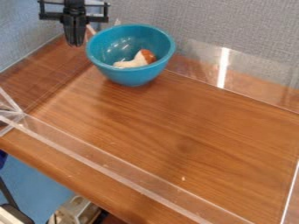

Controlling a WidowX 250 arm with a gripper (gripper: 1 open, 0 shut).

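A teal bowl [131,73] stands at the back left of the wooden table, holding a pale object with an orange-red part [138,59]. My gripper [75,38] is raised at the top left of the view, just left of the bowl and above the table's back corner. Its fingers are shut, and nothing shows between them.
The wooden table [193,140] is clear across its middle and right. Clear panels edge it along the back and front. Grey textured walls stand behind, and some hardware [77,210] sits below the front left edge.
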